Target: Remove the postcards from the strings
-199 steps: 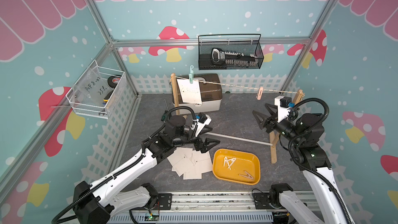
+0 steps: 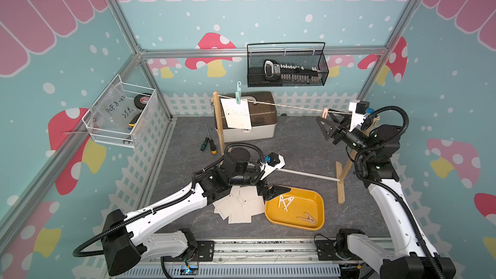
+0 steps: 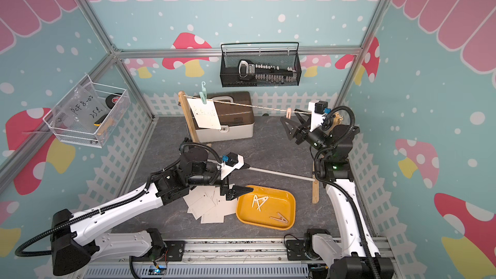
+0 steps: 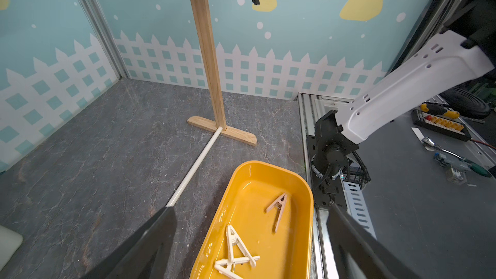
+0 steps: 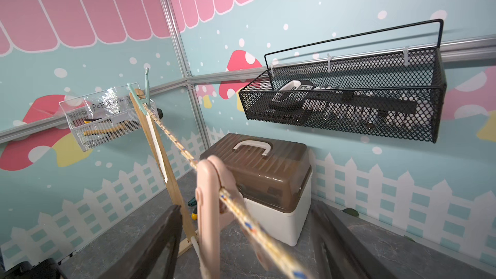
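Observation:
One white postcard [image 2: 236,114] hangs from the string [image 2: 294,107] near the left post, held by a green clip [image 2: 238,94]. A pink clip [image 5: 208,211] sits on the string toward its right end with no card in it. My right gripper [image 2: 329,124] is open, its blurred fingers [image 5: 162,235] standing on either side of the pink clip. My left gripper [image 2: 276,192] is open and empty over the left rim of the yellow tray [image 2: 294,224]. Several postcards [image 2: 240,207] lie spread on the table, left of the tray.
White clips [image 2: 285,202] and a pinkish clip [image 2: 308,218] lie in the tray. A toolbox [image 2: 258,133] stands behind the hanging card. Two screwdrivers [image 2: 212,146] lie by the left post. A white rod [image 2: 310,174] crosses the table between the posts.
My right gripper has risen and moved back to the pink clip on the string. My left gripper has moved right, from above the postcards to the tray's edge.

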